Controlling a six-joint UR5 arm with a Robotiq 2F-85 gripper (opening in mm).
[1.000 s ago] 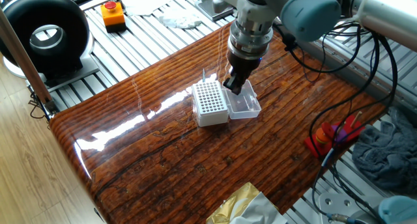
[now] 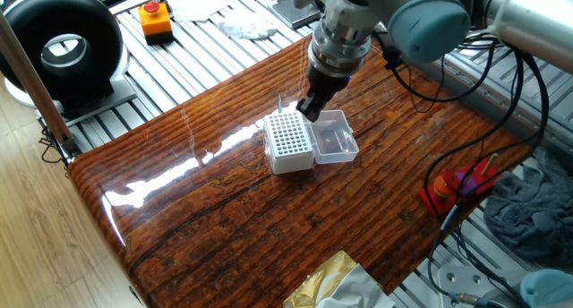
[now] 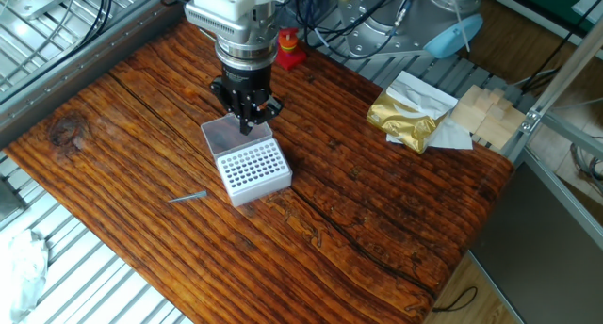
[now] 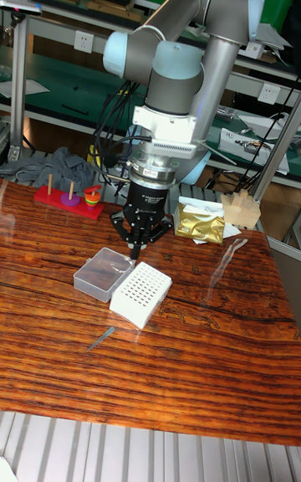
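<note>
A white tip rack with a grid of holes stands on the wooden table, its clear lid folded open beside it. In exterior view 2, the rack is nearer the camera than the lid. A thin grey pipette tip lies on the wood a little apart from the rack; it also shows in exterior view 3, the tip lying in front of the rack. Above the lid's edge beside the rack hangs my black gripper, pointing down. Its fingertips look together, with nothing visible between them.
A red toy base with pegs sits at the table's robot side. A gold and white packet and wooden blocks lie by the same edge. An emergency stop box is off the table. Much of the tabletop is bare.
My gripper has shifted slightly left and up in exterior view 1, from over the lid towards the rack's edge. The rack, lid and loose tip have stayed put.
</note>
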